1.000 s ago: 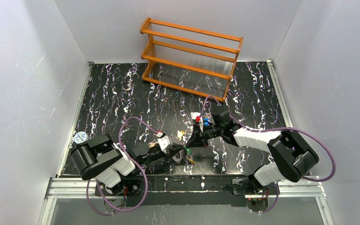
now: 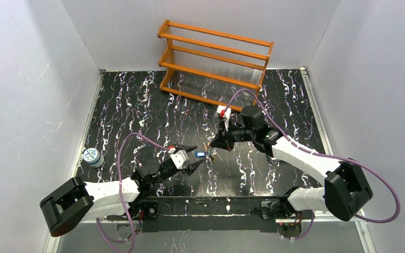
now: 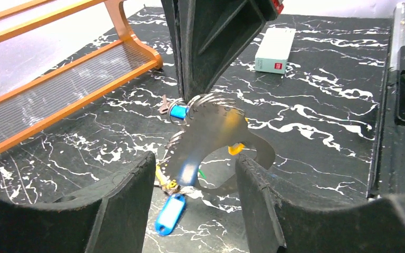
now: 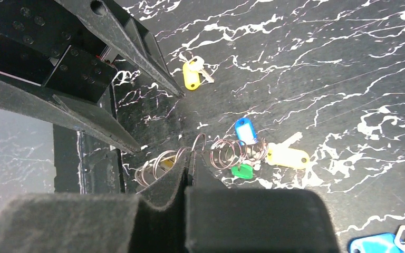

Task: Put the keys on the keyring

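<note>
My right gripper is shut on a flat metal plate with key rings along its edge, whose loops show on both sides of its fingertips. Close against the plate are a blue tag (image 4: pixel 246 130), a green tag (image 4: pixel 241 171) and a yellow tag (image 4: pixel 288 158) with a key; which of them are threaded is hard to tell. To the left, my left gripper (image 2: pixel 201 154) stands open, apart from the plate, nothing held between its fingers. A yellow-tagged key (image 4: pixel 192 77) lies on the table beyond the left fingers. Another blue tag (image 3: pixel 178 112) with a key lies behind the right fingers.
A wooden rack (image 2: pixel 211 68) stands at the back. On the left sits a round white container (image 2: pixel 93 156). A pale box (image 3: pixel 275 50) lies on the table behind the right gripper. The marble table's left and back areas are mostly clear.
Near the right fingertips a second ago, the left gripper has drawn back left and opened. The right gripper has moved up and toward the back, its arm shifted; a blue tag now shows between the grippers.
</note>
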